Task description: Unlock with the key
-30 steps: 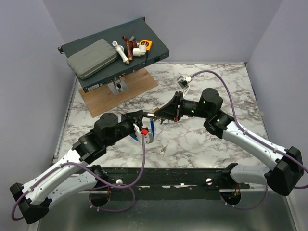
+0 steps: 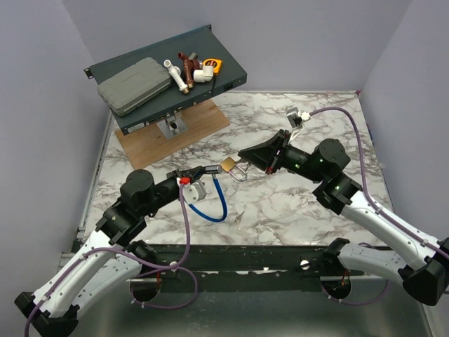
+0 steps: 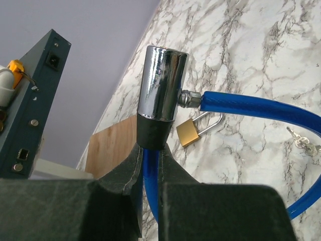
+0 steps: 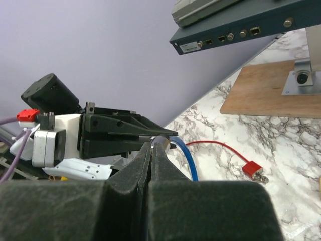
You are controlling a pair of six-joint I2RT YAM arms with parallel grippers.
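A blue cable lock has a chrome cylinder head with a black collar. The metal end fitting of its cable sits against the side of the head, and the cable loops round to the right. My left gripper is shut on the blue cable just below the collar and holds the lock above the table. To the right of the head, with a gap between, my right gripper is shut; nothing shows between its fingers. On the marble lie small keys and a brass padlock with a steel shackle.
A red cable with a red block lies on the marble. At the back left, a dark shelf bears a grey case and pipe fittings above a wooden board. The marble at right is clear.
Earlier the two grippers met at the lock's head. Over the last second the left has drawn back to the left and the right has moved off to the right.
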